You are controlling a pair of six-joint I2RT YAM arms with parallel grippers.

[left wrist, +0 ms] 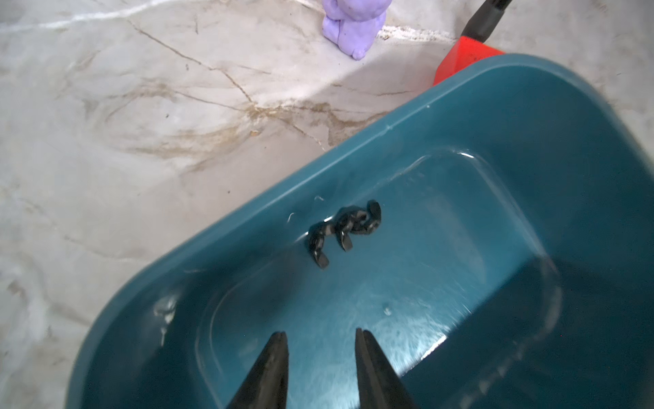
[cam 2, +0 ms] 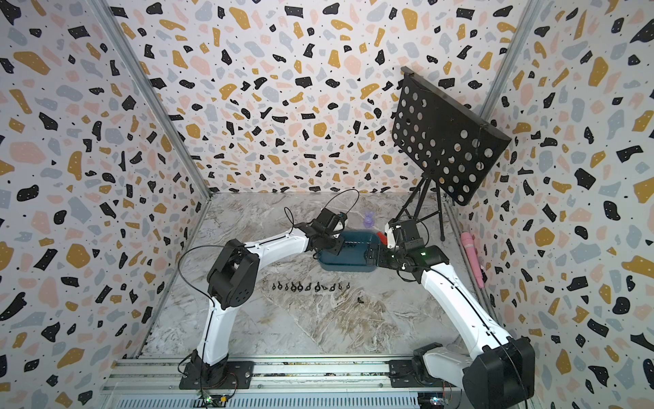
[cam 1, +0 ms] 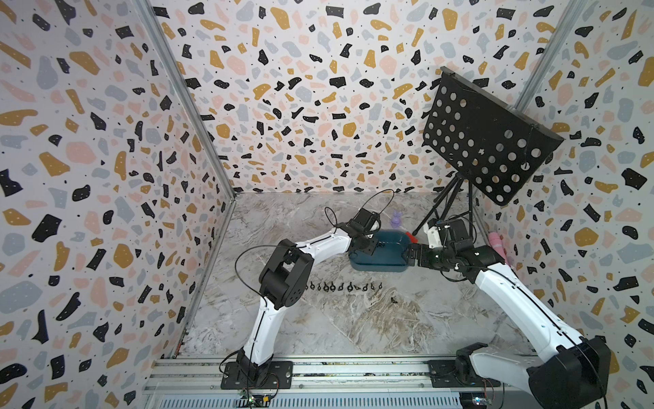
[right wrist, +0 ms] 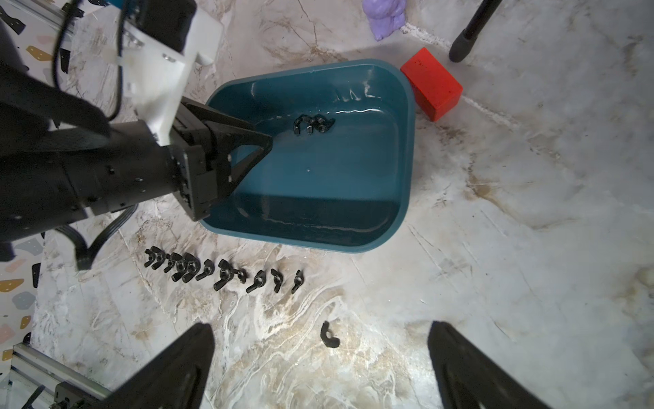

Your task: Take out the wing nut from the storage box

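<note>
A few black wing nuts (left wrist: 344, 227) lie close together on the floor of the teal storage box (left wrist: 224, 240), beside its far long wall. In the left wrist view my left gripper has a gap between its fingers and nothing in it; the tips are over the box floor, nearer the camera than the nuts. The right wrist view also shows the left gripper reaching in over the box's left wall, with the wing nuts (right wrist: 314, 124) beyond it. My right gripper is wide open and empty, off the box's right end in the top left view.
In front of the box a row of black wing nuts (right wrist: 192, 266) lies on the marble table, with a single black piece (right wrist: 329, 335) apart from them. Behind are a purple figurine (right wrist: 384, 15), a red block (right wrist: 432, 83) and a dark stand leg (right wrist: 475, 28). Front right is clear.
</note>
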